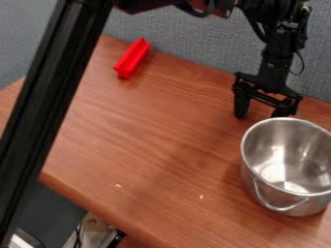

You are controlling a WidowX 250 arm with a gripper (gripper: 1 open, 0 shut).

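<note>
My black gripper [264, 105] hangs at the upper right, just behind and above a shiny steel pot [285, 160], with its fingers apart and nothing visible between them. The pot stands at the right edge of the wooden table [155, 155], its wire handle down at the front. A red object [131, 58], long and narrow, lies at the back left of the table, well away from the gripper.
A grey padded wall [181, 39] runs behind the table. A dark vertical bar [39, 116] crosses the left of the view. The middle of the table is clear, and cables show below its front-left edge.
</note>
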